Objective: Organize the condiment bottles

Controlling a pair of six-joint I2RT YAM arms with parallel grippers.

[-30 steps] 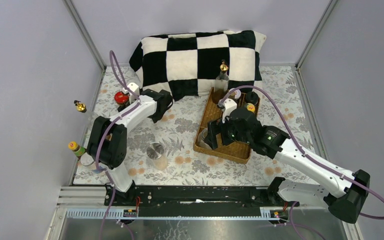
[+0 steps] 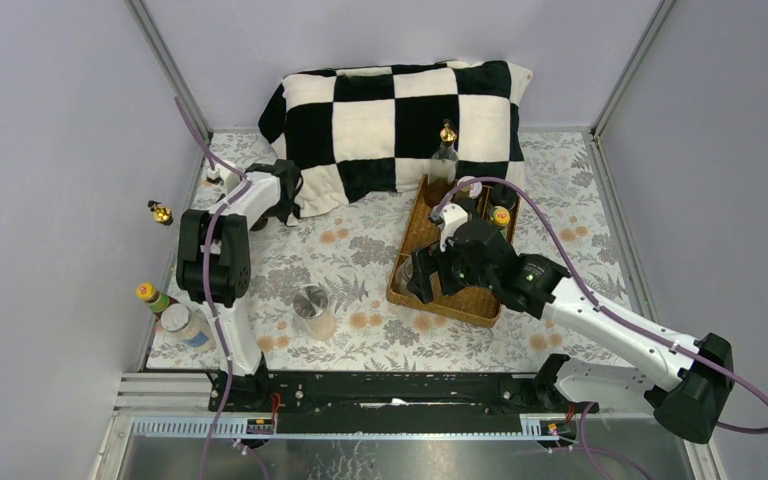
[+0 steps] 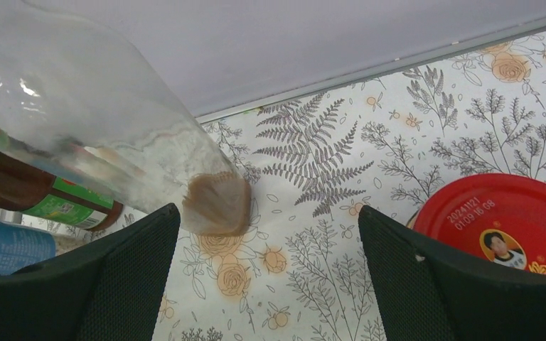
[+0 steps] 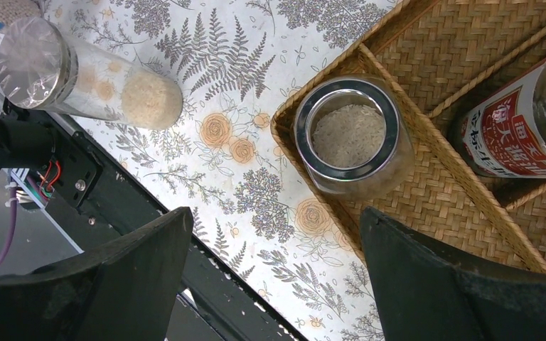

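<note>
My left gripper is open, with bare cloth showing between its fingers. Just beyond its right finger is the red-lidded jar (image 3: 512,220), partly hidden by that finger. A tall clear bottle (image 3: 135,135) with a brownish bottom stands to its left, the green-labelled brown bottle (image 3: 28,177) and a jar of pale grains (image 3: 7,245) in front of it. My right gripper stands open and empty over the front of the woven tray (image 4: 441,145). In the tray's front compartment sits a jar of rice (image 4: 352,138); a red-labelled bottle (image 4: 512,124) occupies another compartment.
A tall glass jar (image 2: 314,312) stands alone left of the tray. The checkered cushion (image 2: 395,130) lies along the back. Several bottles, including a yellow-capped one (image 2: 500,217), fill the tray's far end. Cloth between the tall jar and the cushion is clear.
My left gripper has moved left and lower, closer to the red-lidded jar, which the arm now hides from the top view. The right gripper has shifted only slightly and stays open.
</note>
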